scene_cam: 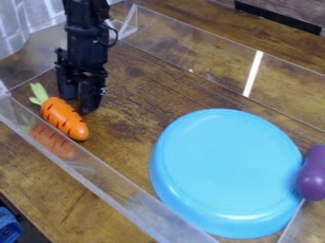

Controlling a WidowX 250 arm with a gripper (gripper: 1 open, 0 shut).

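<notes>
The black robot arm reaches down at the upper left to its gripper (82, 95), which is low over the wooden floor of a clear-walled enclosure, just behind an orange toy carrot (64, 118) with pale green leaves. The dark fingers blend together, so I cannot tell whether they are open or shut or whether they touch the carrot. A large light blue plate (222, 171) fills the lower right, with a purple object (313, 174) at its right edge.
Clear walls (127, 199) run along the near left and across the back. A blue object (7, 228) sits outside at the bottom left. Bare wood lies between gripper and plate.
</notes>
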